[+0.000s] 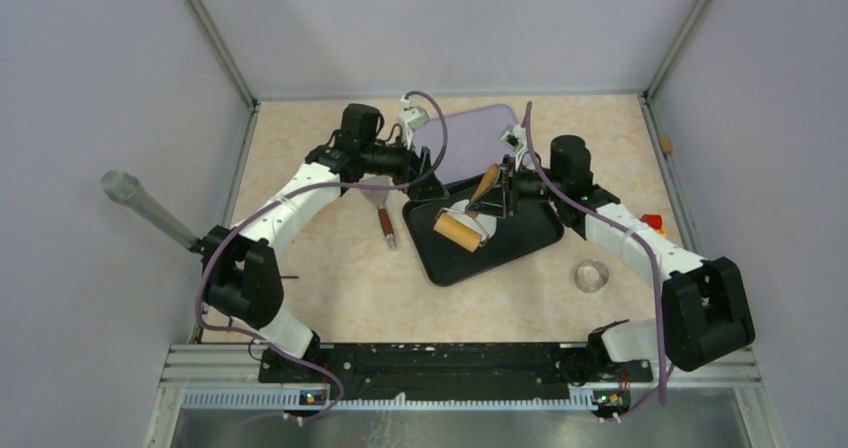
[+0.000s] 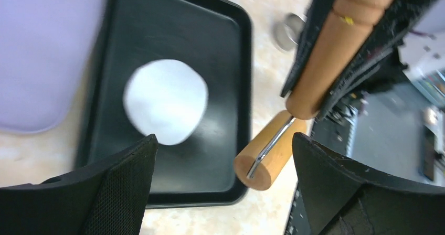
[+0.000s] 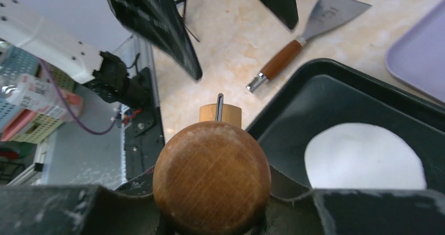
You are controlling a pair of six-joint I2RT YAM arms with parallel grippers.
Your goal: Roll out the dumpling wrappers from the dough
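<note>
A flat white dough round lies in the black tray, partly hidden from above. My right gripper is shut on the wooden handle of the roller. It holds the tool raised over the tray, with the pale cylinder hanging at the lower end. My left gripper hangs over the tray's back left, open and empty, its two fingers wide apart in both wrist views.
A lilac board lies behind the tray. A scraper lies left of it. A metal cup and a small red object are at the right. The front table is clear.
</note>
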